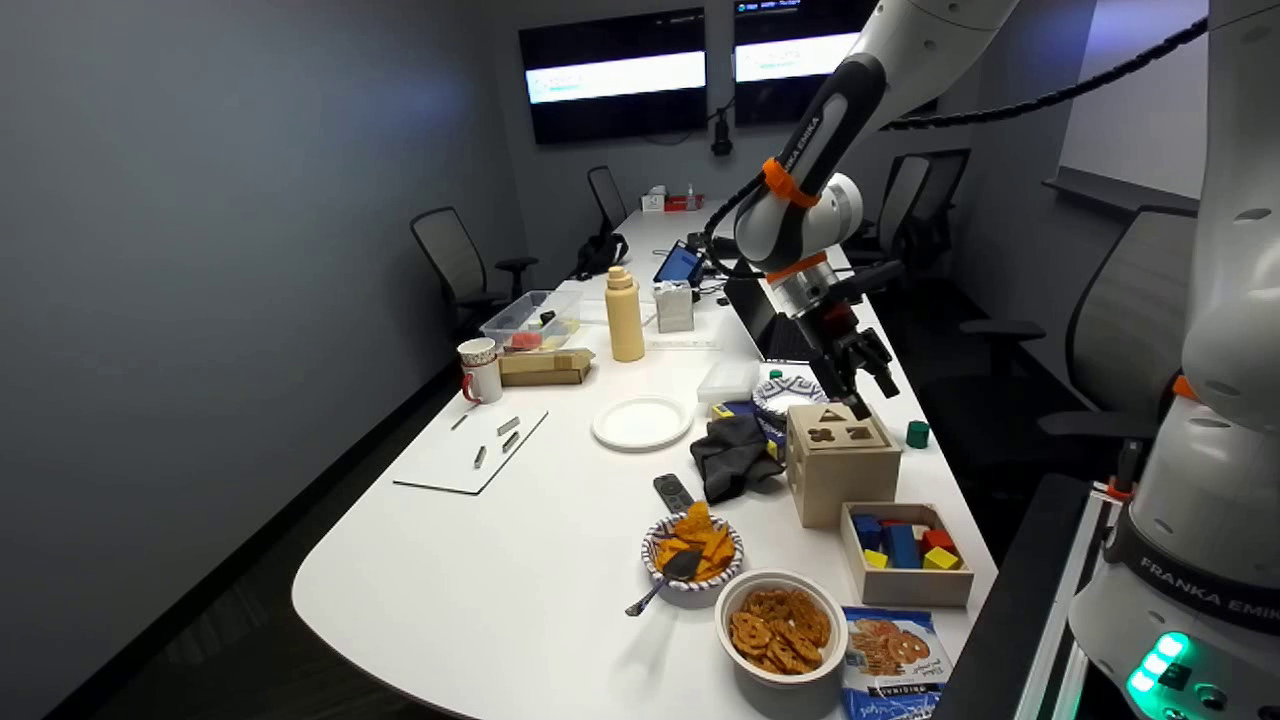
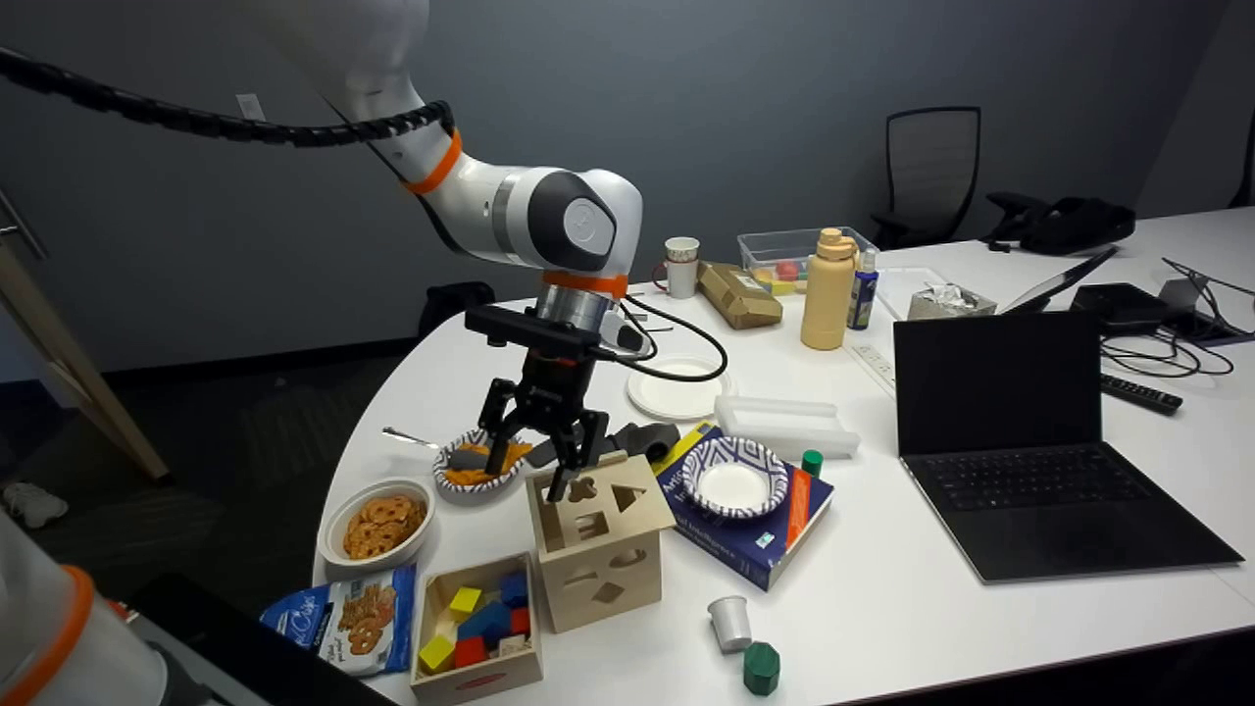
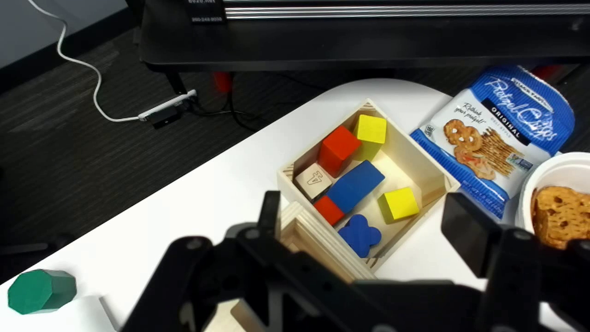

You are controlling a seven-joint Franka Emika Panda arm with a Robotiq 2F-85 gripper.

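My gripper [image 2: 525, 477] stands open over the wooden shape-sorter box [image 2: 606, 592], its fingers wide apart and nothing between them. That box, with cut-out holes in its top and side, stands upright on the table. Beside it a shallow wooden tray [image 3: 412, 227] holds several coloured blocks. Seen from the wrist, these include a blue oblong block [image 3: 355, 186], a red block [image 3: 338, 149], two yellow ones and a blue flower-shaped block [image 3: 360, 235]. The gripper's own body hides much of the sorter box in the wrist view.
A pretzel bag [image 1: 897, 660], a pretzel bowl [image 1: 723, 610] and a chip bowl with a spoon [image 1: 649, 558] lie near the tray. Behind the box are a book [image 2: 765, 559] and a dark cloth [image 1: 731, 458]. A green block [image 2: 761, 667] lies near the table edge. The table's left front is clear.
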